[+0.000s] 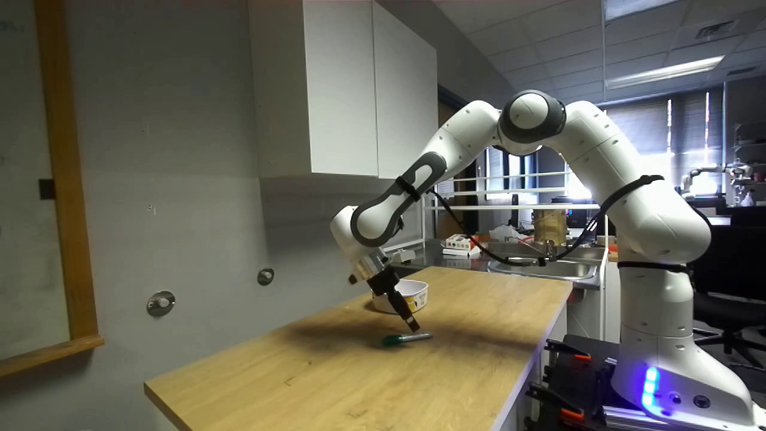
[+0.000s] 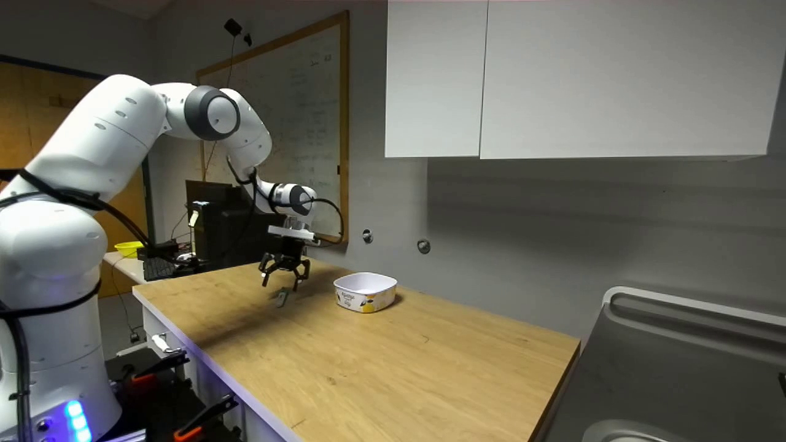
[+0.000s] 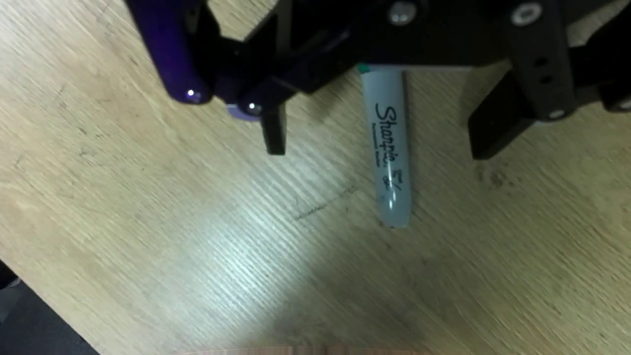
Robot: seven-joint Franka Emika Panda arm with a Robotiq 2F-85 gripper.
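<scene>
A grey Sharpie marker (image 3: 390, 154) with a green end lies flat on the wooden counter; in exterior view 1 the same marker (image 1: 407, 338) shows its green cap toward the left. My gripper is open above it, one finger to each side and nothing held between them. From the side, the gripper (image 1: 414, 327) tilts down with its tips just over the marker, apart from the counter. In exterior view 2 the fingers (image 2: 300, 279) are spread. My gripper's body hides the cap end in the wrist view.
A white bowl with a printed lemon pattern (image 2: 366, 292) stands on the counter (image 2: 412, 346) near the wall, beyond the gripper. White cabinets (image 2: 582, 81) hang above. Most of the counter's surface is bare.
</scene>
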